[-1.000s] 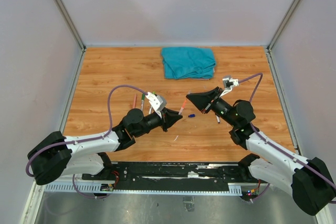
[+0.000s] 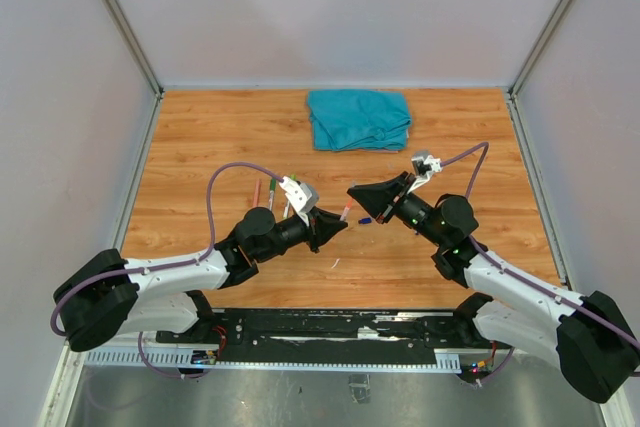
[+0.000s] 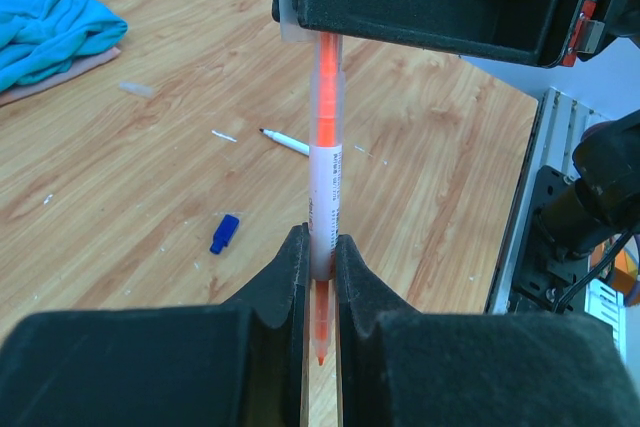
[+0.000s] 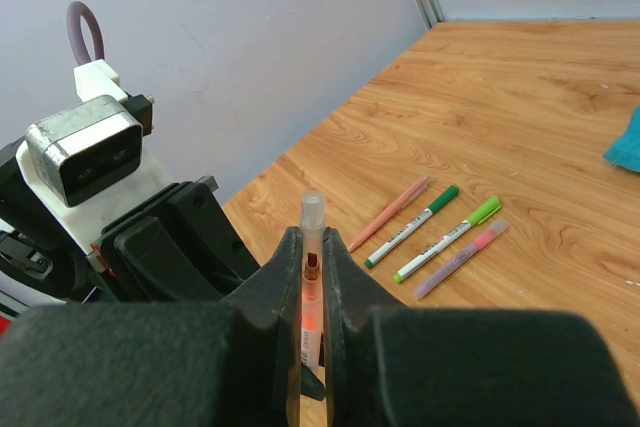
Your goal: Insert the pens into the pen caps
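My left gripper is shut on the white barrel of an orange pen (image 3: pixel 325 182), which stands upright in the left wrist view. From above, the pen (image 2: pixel 346 210) shows as a short orange stretch between the two grippers. My right gripper is shut on a clear pen cap (image 4: pixel 313 209), held just above the left gripper. The pen's orange upper end appears to be inside the lower part of this cap. How deep it sits is hidden by the right fingers.
Several pens lie on the left, among them a green pen (image 4: pixel 412 227) and a lime one (image 4: pixel 448 239). A blue cap (image 3: pixel 225 234) and a blue-tipped pen (image 3: pixel 285 140) rest on the table. The teal cloth (image 2: pixel 358 120) is at the back.
The right gripper has come down and slightly left, closer to the left gripper, and less of the orange pen shows between them. The left arm has stayed still.
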